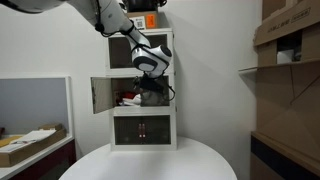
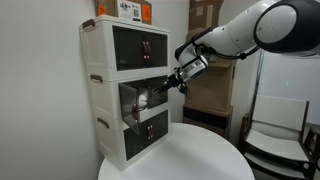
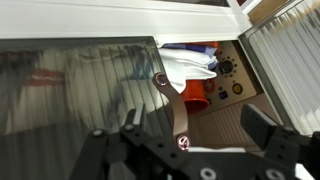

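A white cabinet (image 1: 174,125) with three tiers of smoky clear doors stands on the round table. On its middle tier the left door (image 1: 102,94) is swung open, while the right door (image 3: 95,95) looks closed. My gripper is open in front of that right door. The door's brown handle (image 3: 172,100) lies in the space between the spread fingers; whether either finger touches it I cannot tell. White cloth (image 3: 186,66) and a red item (image 3: 194,95) show inside the open half. In the second exterior view my gripper (image 2: 160,88) is at middle-tier height.
Boxes (image 2: 125,9) sit on top of the cabinet. The white round table (image 1: 150,165) is bare in front. To the left is a side table with an open carton (image 1: 30,145); cardboard shelving (image 1: 287,95) stands at the right and a chair (image 2: 277,135) beyond the table.
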